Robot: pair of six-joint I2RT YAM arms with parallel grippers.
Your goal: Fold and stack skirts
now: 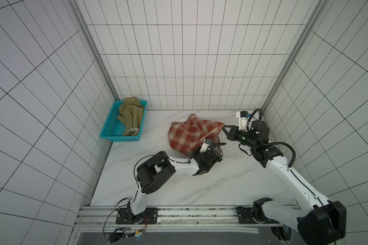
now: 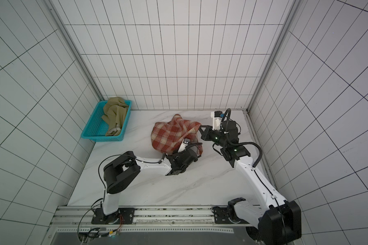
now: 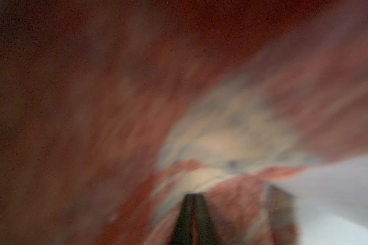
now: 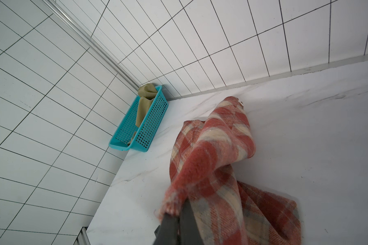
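A red plaid skirt (image 1: 192,134) lies crumpled mid-table, one corner lifted at my right gripper (image 1: 227,128). In the right wrist view the shut right gripper pinches that corner. My left gripper is down at the skirt's near side, hidden under its arm in the top views; the blurred left wrist view shows red plaid filling the view around its dark fingertips, and how far they are apart is unclear.
A teal basket (image 1: 109,128) holding olive cloth (image 1: 130,114) stands at the back left. The white table (image 1: 122,167) is bare at the front and left, between tiled walls.
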